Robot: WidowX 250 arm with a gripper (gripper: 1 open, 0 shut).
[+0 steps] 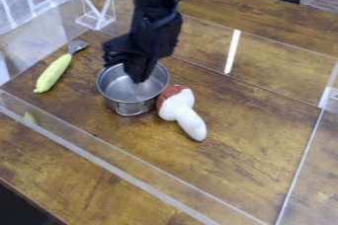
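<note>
The black gripper (132,63) hangs just over the steel pot (132,101), at its back rim; it looks shut, with no object visible in it, though its fingertips are dark and hard to make out. Against the pot's right side lies a white toy (185,116) with a red top, shaped like a mushroom or similar. A yellow corn (53,73) lies on the wooden table to the left of the pot.
A small utensil (77,47) lies behind the corn. A clear plastic bracket (98,14) stands at the back left. Clear panels edge the workspace. The table (264,130) is bare on the right, apart from a white strip (232,51).
</note>
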